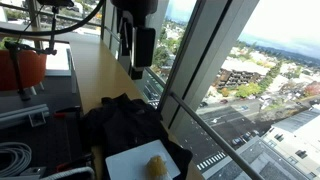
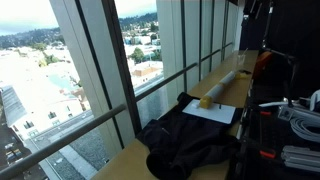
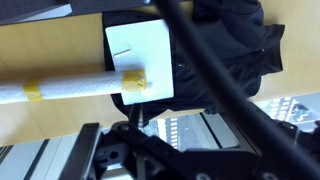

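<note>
A long white roll (image 3: 68, 86) with yellow tape bands lies with one end on a white square sheet (image 3: 158, 50). Beneath the sheet is a crumpled black cloth (image 3: 248, 50), spread on the wooden ledge. From exterior view 2, the roll (image 2: 224, 88) runs back along the ledge, away from the cloth (image 2: 185, 145). In exterior view 1 only its yellowish end (image 1: 157, 166) shows, on the sheet (image 1: 128, 164). My gripper (image 1: 138, 66) hangs above the ledge, open and holding nothing, apart from the roll and cloth. A small white piece (image 3: 121, 51) rests on the sheet.
Tall windows and a metal rail (image 2: 80, 145) border the ledge on one side. Opposite stands dark equipment with coiled cable (image 1: 14, 157). A bare strip of wooden ledge (image 1: 92, 65) lies beyond the cloth. A dark bar crosses the wrist view.
</note>
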